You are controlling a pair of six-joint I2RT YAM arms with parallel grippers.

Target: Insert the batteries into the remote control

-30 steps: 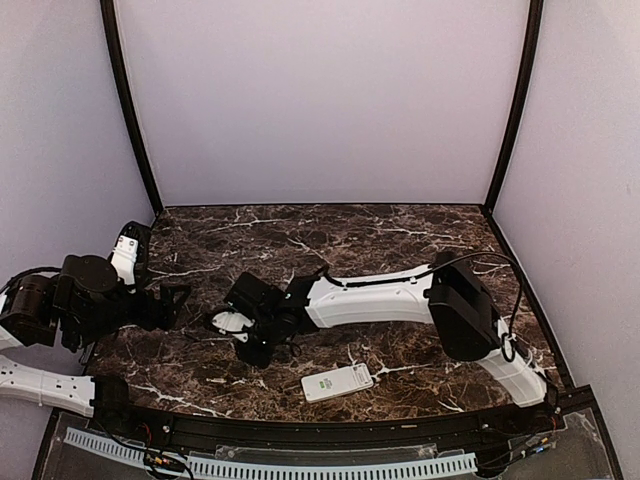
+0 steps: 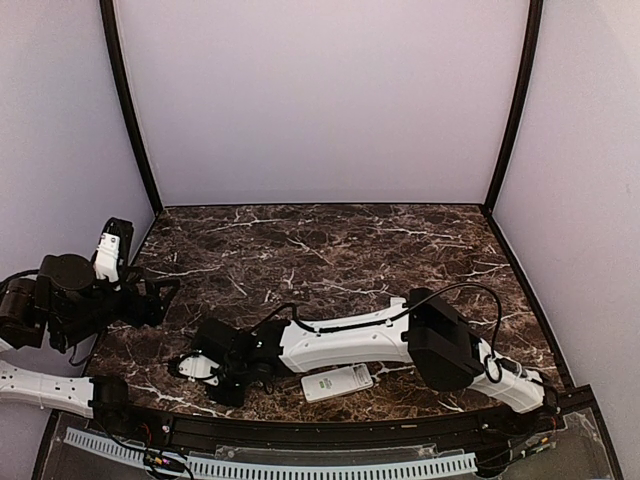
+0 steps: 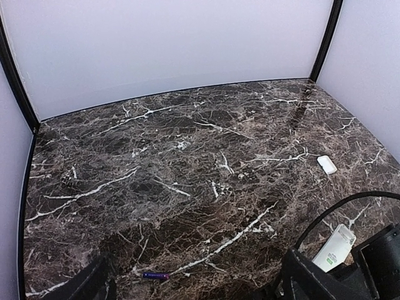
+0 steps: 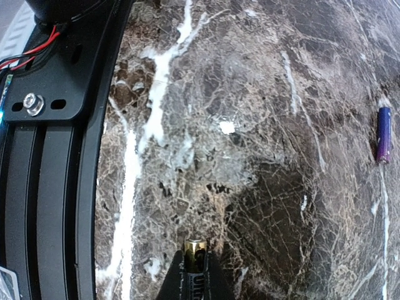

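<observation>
The white remote control lies near the table's front edge, partly hidden by the right arm; its lower part shows in the left wrist view. A dark battery with a gold end sits between the fingertips of my right gripper, low over the front left of the table. The fingers are close on either side of it; whether they press on it does not show. A second, purple-blue battery lies apart on the marble. Off to the left, my left gripper is open, its fingers wide apart and empty.
A small white piece lies at the right of the table in the left wrist view. A black rail runs along the front edge near my right gripper. The back of the table is clear.
The right arm has moved toward the front left of the table and now covers part of the remote's surroundings. My left gripper has shifted slightly left.
</observation>
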